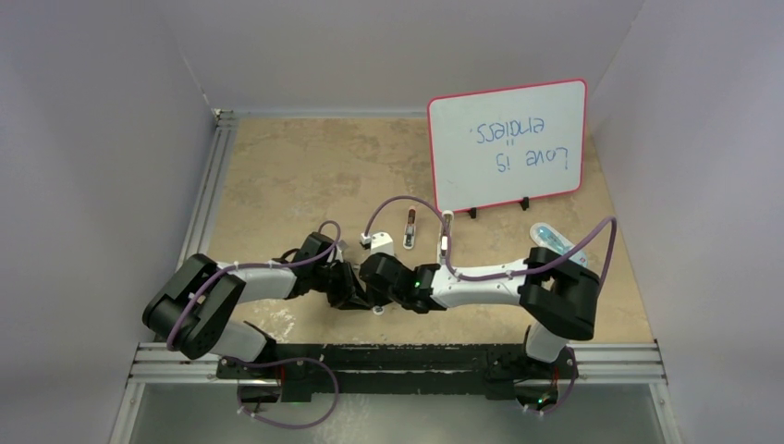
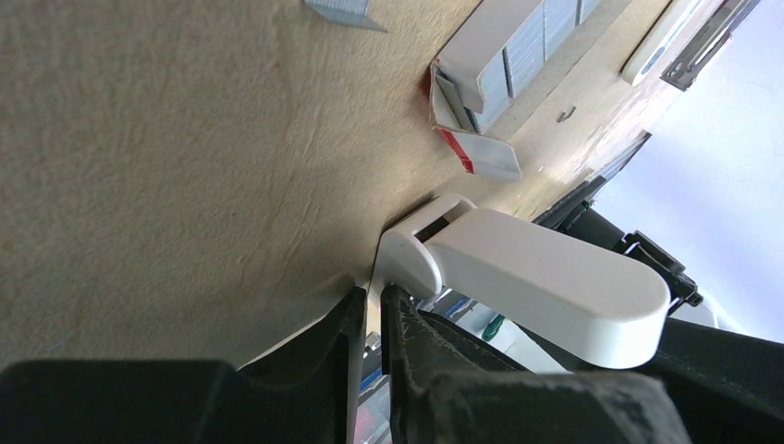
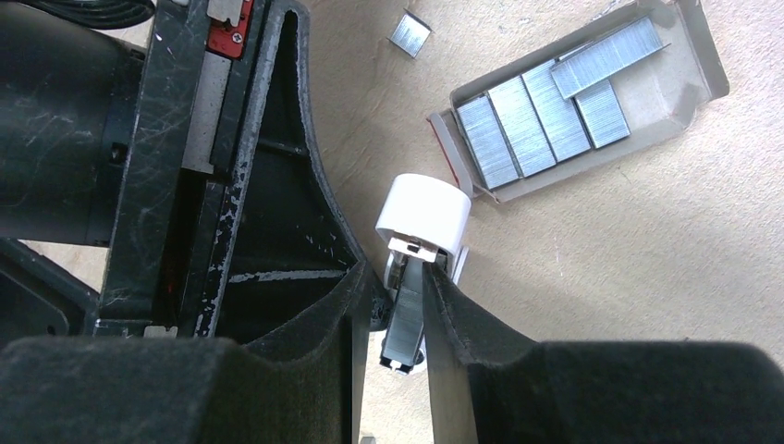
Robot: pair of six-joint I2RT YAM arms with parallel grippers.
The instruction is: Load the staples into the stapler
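The small white stapler (image 2: 555,277) lies with its cap raised; its dark staple channel (image 3: 404,324) shows beneath. Down by the stapler's white end, my left gripper has its fingers close together with part of the body between them. Over the channel, my right gripper keeps a gap between its two fingers. Whether they press on anything cannot be made out. Several silver staple strips (image 3: 555,116) lie in an open box (image 3: 647,148), one of them askew. A short loose piece of staples (image 3: 410,34) rests on the table beside the box.
The whiteboard (image 1: 508,143) stands at the back right. A red-and-white tool (image 1: 410,228), a long white one (image 1: 446,236) and a clear pack (image 1: 557,243) lie on the table. The back left of the table is open.
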